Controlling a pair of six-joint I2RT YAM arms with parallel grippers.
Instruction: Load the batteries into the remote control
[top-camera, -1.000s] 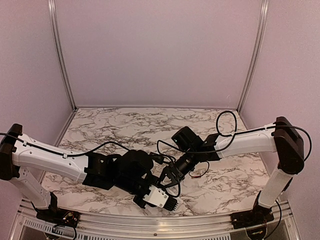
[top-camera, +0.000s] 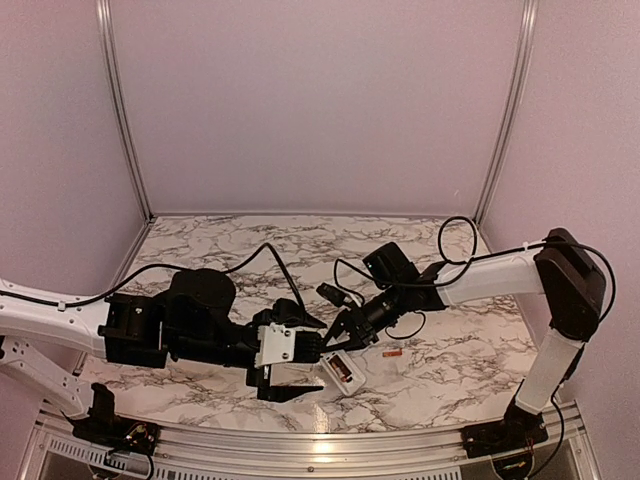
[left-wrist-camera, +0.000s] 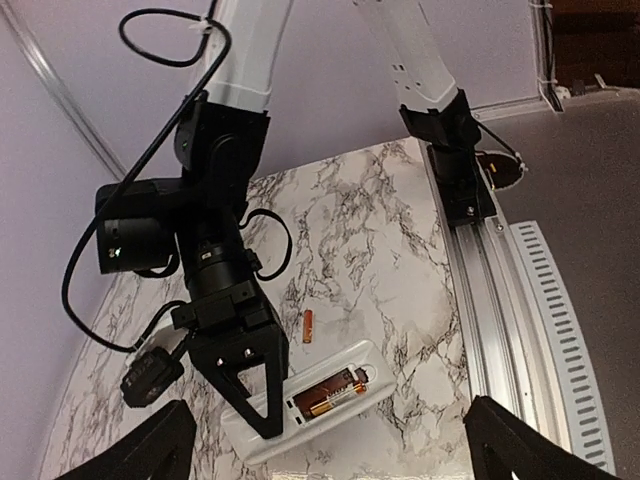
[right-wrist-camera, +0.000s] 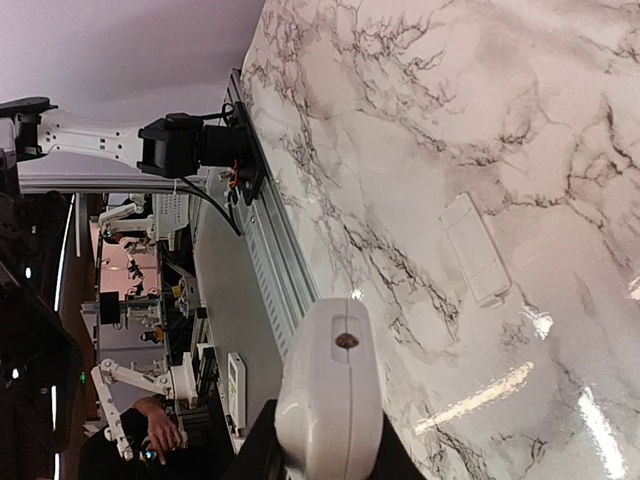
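Observation:
The white remote (left-wrist-camera: 250, 440) is held at one end by my right gripper, which is shut on it; its compartment shows a dark-and-copper battery (left-wrist-camera: 325, 395) inside. A second battery (left-wrist-camera: 308, 325) lies loose on the marble beyond it, seen as orange (top-camera: 392, 353) in the top view. In the right wrist view the white battery cover (right-wrist-camera: 475, 250) lies on the table, and the remote's end fills the lower middle. My left gripper (top-camera: 312, 355) is raised just left of the remote, fingers open with nothing seen between them.
The marble table (top-camera: 230, 240) is clear at the back. A metal rail (top-camera: 310, 443) runs along the front edge, with both arm bases on it. Grey walls enclose the sides and back.
My left gripper has risen and moved back from over the remote, turning so its fingers show apart; the remote's compartment is now visible. The right arm has shifted slightly.

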